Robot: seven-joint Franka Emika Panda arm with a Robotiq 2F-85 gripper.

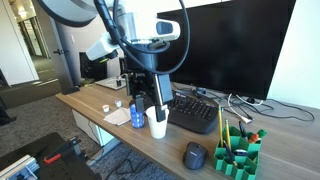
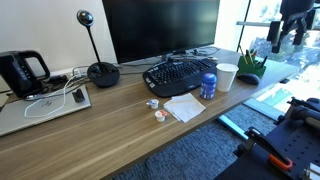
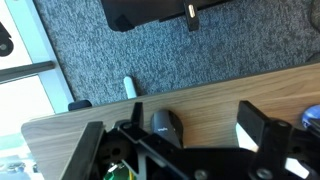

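My gripper [image 1: 148, 108] is open and hangs in the air, its fingers spread with nothing between them. In the wrist view the gripper faces down over the desk's front edge, and the dark mouse [image 3: 167, 125] shows below, between the fingers in the picture. A white cup [image 1: 157, 122] stands upright on the desk, partly behind a fingertip in the first exterior view. Left of it is a blue can [image 2: 208, 86]. The green holder [image 1: 238, 158] with pens stands to the right, beyond the mouse [image 1: 195, 155].
A black keyboard [image 2: 175, 75] lies before the monitor [image 2: 150, 28]. White paper [image 2: 184, 107] and small white objects [image 2: 160, 116] lie to the left of the can. A webcam on a tall stem and a black kettle [image 2: 25, 72] stand farther left. The desk's near left part is clear.
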